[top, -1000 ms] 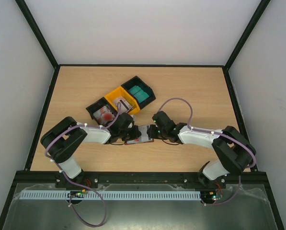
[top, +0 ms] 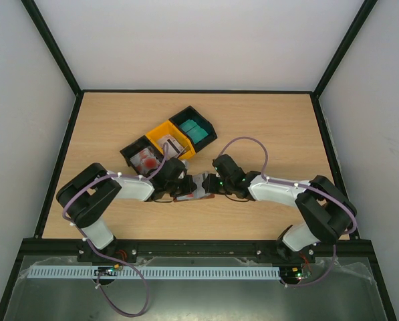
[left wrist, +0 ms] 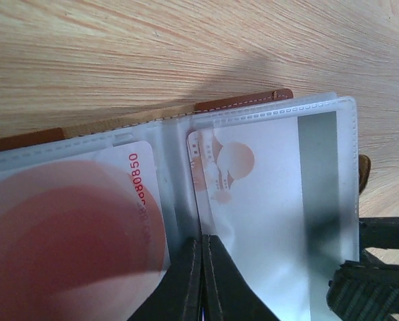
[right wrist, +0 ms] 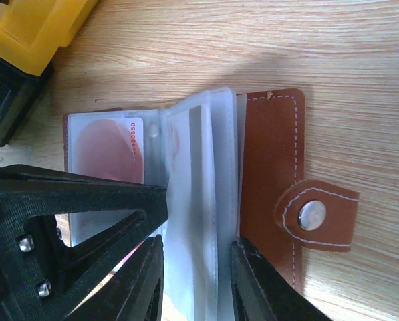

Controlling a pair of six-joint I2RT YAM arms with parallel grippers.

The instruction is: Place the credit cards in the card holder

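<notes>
The card holder [right wrist: 269, 154] lies open on the table, its brown cover and snap strap on the right. In the right wrist view its clear sleeves stand partly raised, with my right gripper's fingers apart around these sleeves [right wrist: 226, 167]. A white card with a pale orange print [left wrist: 266, 180] sits inside a sleeve in the left wrist view. Beside it, a red-patterned card [left wrist: 72, 227] fills the left page. My left gripper is shut, its tips at the white card's left edge near the fold; nothing shows between them.
Behind the arms stands a row of joined bins: a black one with reddish cards [top: 144, 159], a yellow bin [top: 160, 131] with cards and a black one with teal cards [top: 194, 131]. The yellow bin's corner is close to the holder. Table on the right is clear.
Both arms keep nearly the same place. The right gripper has shifted very slightly at the holder's right side; the left looks still.
</notes>
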